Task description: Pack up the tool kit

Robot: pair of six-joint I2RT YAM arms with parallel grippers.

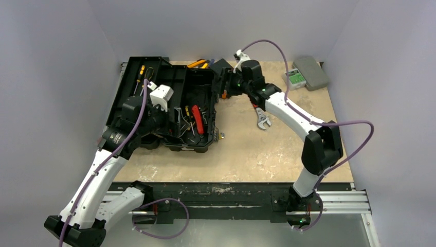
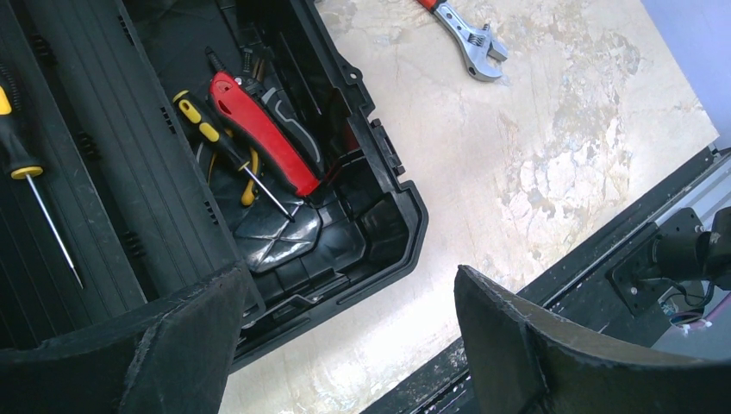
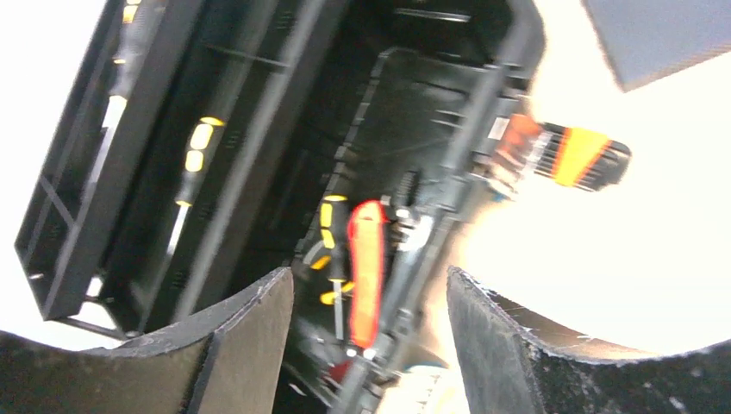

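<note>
The black tool box (image 1: 187, 146) stands open on the table's left half. Inside its main compartment a red-handled tool (image 2: 263, 134) lies beside a yellow-and-black screwdriver (image 2: 211, 129) and some pliers (image 2: 295, 121). Two more screwdrivers rest in the side trays, one of them a yellow-and-black screwdriver (image 3: 194, 164). An adjustable wrench (image 1: 262, 119) with a red handle is on the table, right of the box. My left gripper is open and empty above the box's near end. Over the box's right wall hangs my right gripper, its fingers apart and nothing between them.
Behind the box lie orange-handled tools (image 1: 197, 63). An orange-and-black tool (image 3: 582, 158) is just outside its right wall, near a dark flat case (image 3: 664, 39). At back right sit a green-and-white box (image 1: 295, 78) and a grey case (image 1: 311, 73). The front right table is clear.
</note>
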